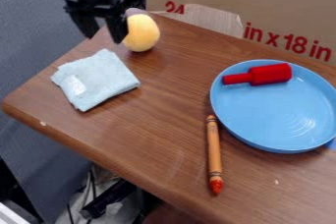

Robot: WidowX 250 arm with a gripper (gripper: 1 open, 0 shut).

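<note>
My black gripper (100, 28) hangs at the top left, above the back left of the table, beside a yellow rounded object (141, 32) and behind a folded light blue cloth (94, 79). The gripper is dark and blurred, so whether it is open or shut is unclear.
A blue plate (273, 120) holding a red cylinder (270, 74) is on the right. An orange crayon (214, 153) lies in front. A cardboard box (250, 7) stands at the back. The table's middle (157, 120) is clear.
</note>
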